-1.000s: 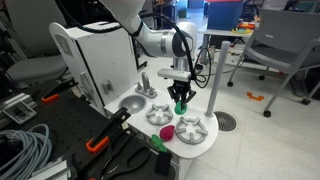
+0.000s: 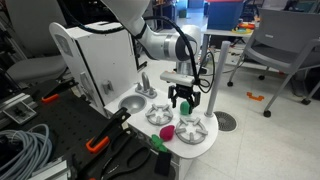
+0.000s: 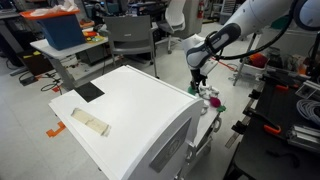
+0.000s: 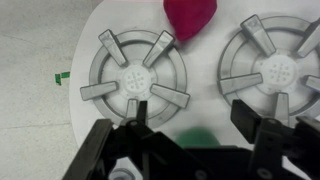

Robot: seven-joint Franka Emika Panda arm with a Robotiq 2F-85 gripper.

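A small green object (image 2: 186, 108) stands on the white round tabletop beside two grey burner rings. My gripper (image 2: 183, 101) is above it with the fingers spread apart, one to either side. In the wrist view the green object (image 4: 197, 138) shows at the lower edge between the dark fingers, with room between it and the left one. Its lower part is hidden there. A pinkish-red object (image 4: 190, 15) lies by the burner rings, near the tabletop's front edge in exterior view 1.
The left burner ring (image 2: 160, 114) and right burner ring (image 2: 191, 131) flank the green object. A sink basin (image 2: 131, 103) with a faucet (image 2: 145, 82) and a white cabinet (image 2: 92, 60) lie to the left. A thin post (image 2: 217, 70) rises behind on the right.
The fingers were close around the green object and now stand wider apart. The green object shows slightly farther right. The arm has otherwise barely moved.
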